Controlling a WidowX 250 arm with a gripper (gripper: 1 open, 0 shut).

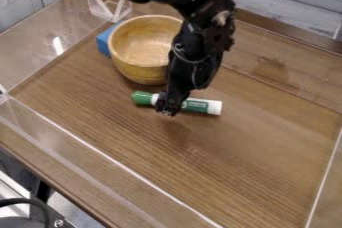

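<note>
My black gripper (171,98) hangs low over the wooden table, open, its fingertips just over a green-and-white tube (202,106) that lies crosswise on the tabletop. The tube's middle is partly hidden behind the fingers. A yellow bowl (134,42) stands behind the tube to the left, partly covered by the arm.
A blue block (104,42) sits left of the bowl. A clear plastic bracket (107,7) is at the back left edge. The front and right of the table (214,172) are clear.
</note>
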